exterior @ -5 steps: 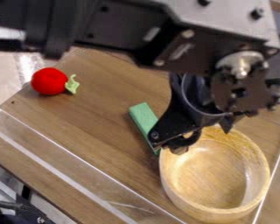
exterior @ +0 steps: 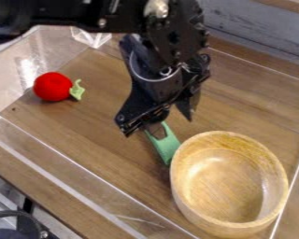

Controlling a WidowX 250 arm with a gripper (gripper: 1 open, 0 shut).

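Observation:
My dark gripper [exterior: 149,117] reaches down from the top centre of the camera view, its lower end over a green elongated object [exterior: 163,147] that lies on the wooden board and is partly hidden by it. I cannot tell whether anything is between the fingers. A wooden bowl [exterior: 230,191] stands at the lower right, just beside the green object. A red tomato-like object [exterior: 52,87] with a green stem lies at the left.
The wooden board [exterior: 90,131] has free room at the centre left and at the upper right. A pale wall [exterior: 252,42] runs along the back, and clear edging borders the left and front.
The gripper has moved leftward and up in the view, from over the bowl to over the green object's upper end. The bowl and red object have not moved.

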